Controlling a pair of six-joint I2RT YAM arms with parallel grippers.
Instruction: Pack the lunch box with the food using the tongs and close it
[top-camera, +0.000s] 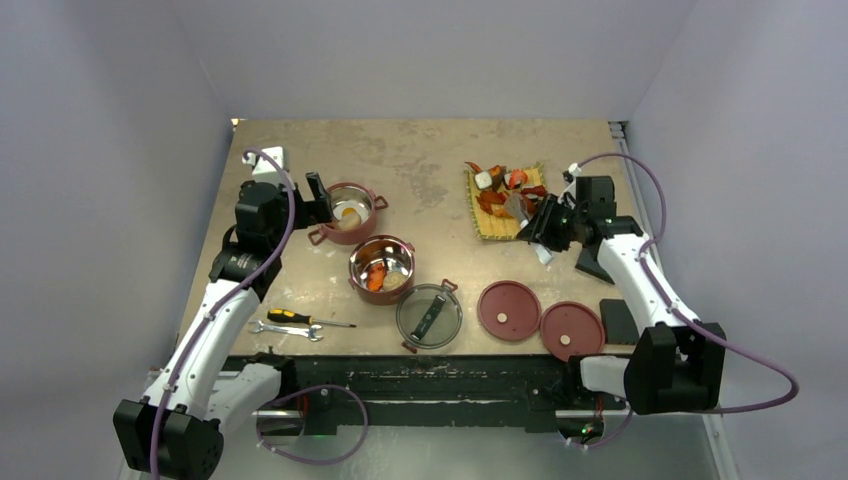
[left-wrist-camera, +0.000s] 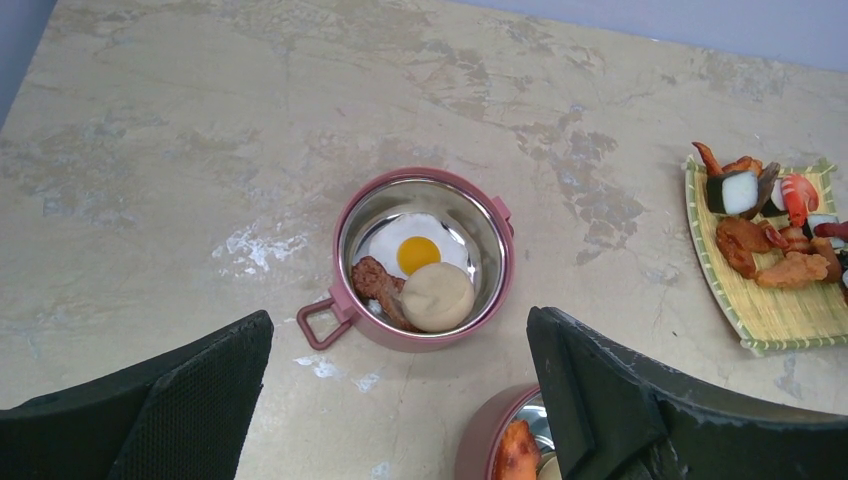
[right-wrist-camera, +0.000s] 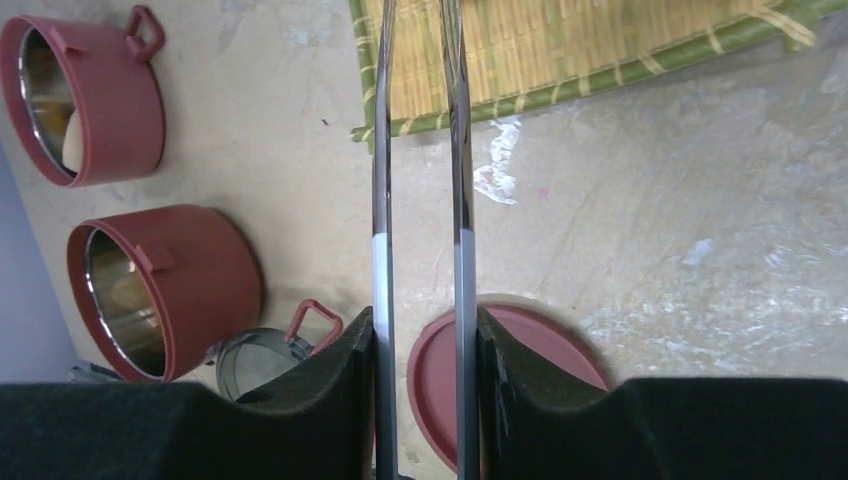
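A pink pot at the back left holds a fried egg, a brown meat piece and a pale round food; a second pot in front holds orange food and a pale piece. A bamboo mat at right carries assorted food. My left gripper hangs open over the left side, empty. My right gripper is over the mat, shut on metal tongs, whose tips reach into the food; what is between the tips is hidden in the right wrist view.
A glass lid and two pink lids lie along the front edge. A screwdriver and a wrench lie front left. The back middle of the table is clear.
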